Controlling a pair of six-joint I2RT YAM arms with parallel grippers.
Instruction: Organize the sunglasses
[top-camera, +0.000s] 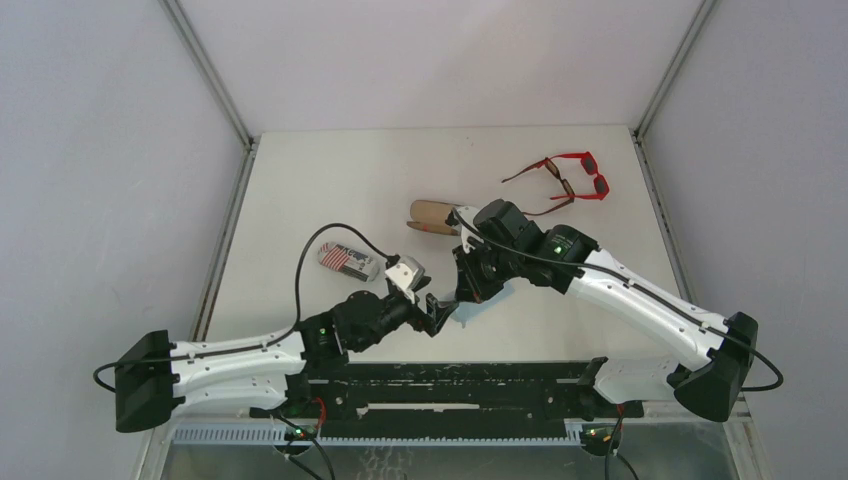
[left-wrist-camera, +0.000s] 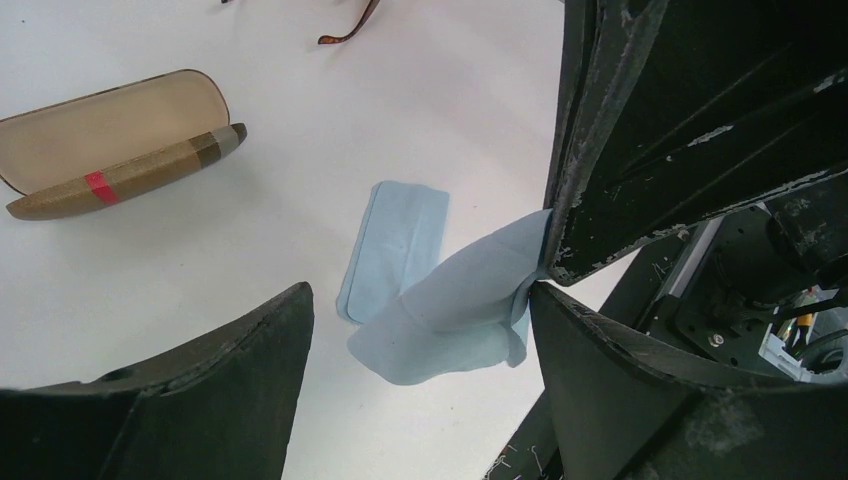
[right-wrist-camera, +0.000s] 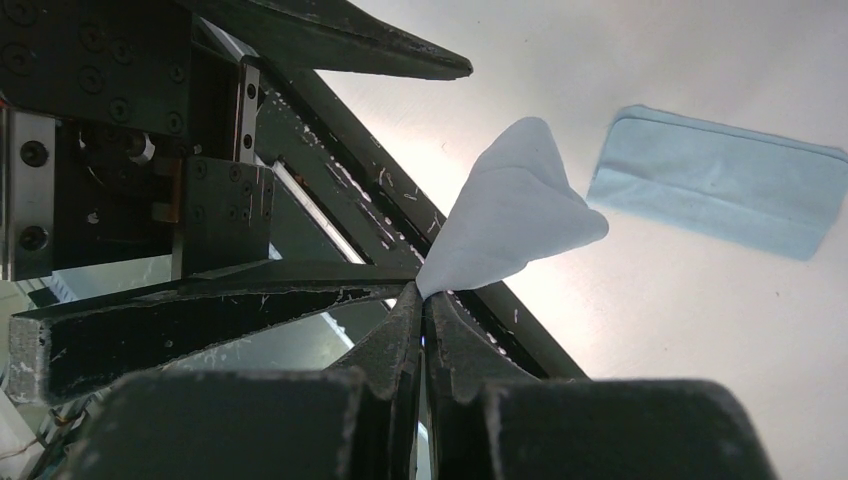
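Note:
A light blue cloth (right-wrist-camera: 520, 215) hangs bunched from my right gripper, which is shut on its gathered edge. My left gripper stands open, its two fingers spread either side of the cloth in the left wrist view. One left finger (right-wrist-camera: 330, 285) comes right up to the pinched edge in the right wrist view; whether it touches cannot be made out. On the table, red sunglasses (top-camera: 600, 185) and brown tortoiseshell sunglasses (top-camera: 568, 188) lie together at the back right. A brown glasses case (top-camera: 432, 212) lies open near the middle.
Another piece of light blue cloth (right-wrist-camera: 720, 180) lies folded flat on the table under the arms. A striped can-like item (top-camera: 348, 261) with lettering lies at the left. The back left of the table is bare.

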